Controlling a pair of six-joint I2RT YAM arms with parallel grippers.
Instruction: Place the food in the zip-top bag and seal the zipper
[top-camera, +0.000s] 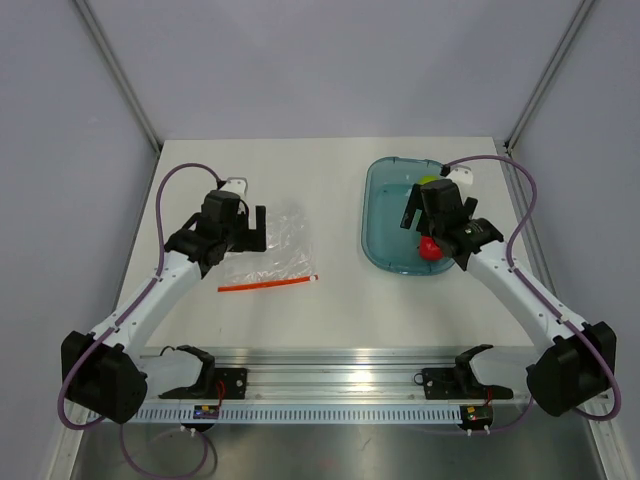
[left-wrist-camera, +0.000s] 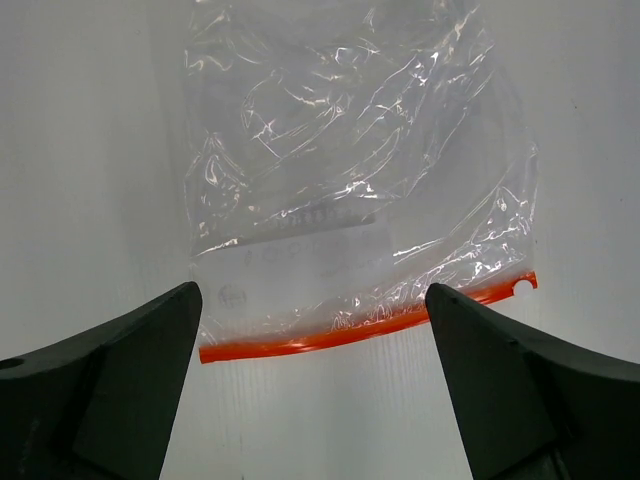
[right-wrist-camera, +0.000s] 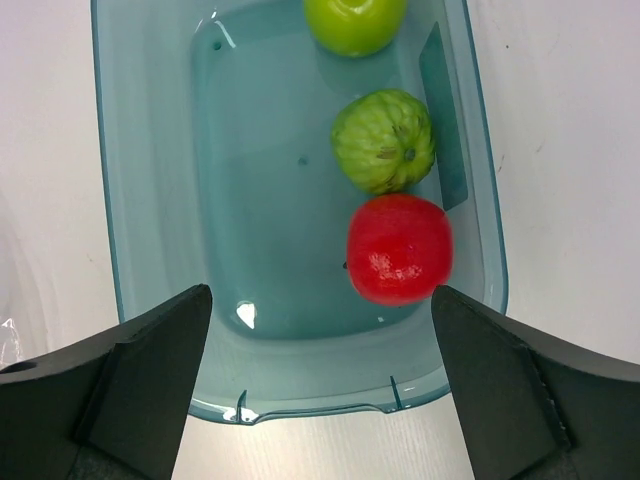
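A clear zip top bag (top-camera: 275, 246) lies flat on the left half of the table, its orange zipper strip (left-wrist-camera: 310, 343) along the near edge. Above it hangs my left gripper, open and empty. In the right wrist view, three pieces of food line the right side of a teal bin (right-wrist-camera: 260, 180): a smooth green apple (right-wrist-camera: 355, 20), a ridged green fruit (right-wrist-camera: 384, 142) and a red fruit (right-wrist-camera: 400, 248). Over the bin my right gripper stands open, nothing between its fingers. From the top, that gripper hides part of the food.
The bin's raised rim (top-camera: 366, 215) surrounds the food. Bare white table (top-camera: 338, 190) lies between bag and bin, and also in front of both. A metal rail (top-camera: 330, 362) runs along the table's near edge.
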